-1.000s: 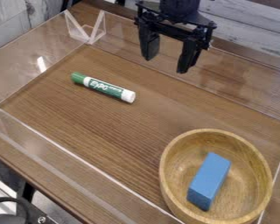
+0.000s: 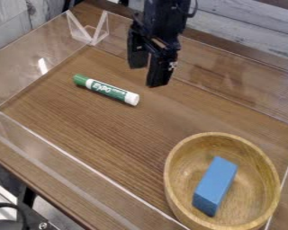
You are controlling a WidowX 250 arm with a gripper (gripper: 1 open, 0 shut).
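Note:
My black gripper (image 2: 151,56) hangs at the top centre of the camera view, above and to the right of a white marker with a green cap and print (image 2: 111,91), which lies on the wooden table (image 2: 111,153). The gripper is open, with nothing seen held. A round yellow bowl (image 2: 184,165) at the lower right holds a blue block (image 2: 215,185).
A clear plastic rack (image 2: 90,27) stands at the top left. The middle of the table and its back right are clear. The table's edge runs along the lower left, with dark parts beyond it.
The gripper has moved left towards the marker's side and turned, so it now looks narrower from this view. The marker, bowl and block have not moved.

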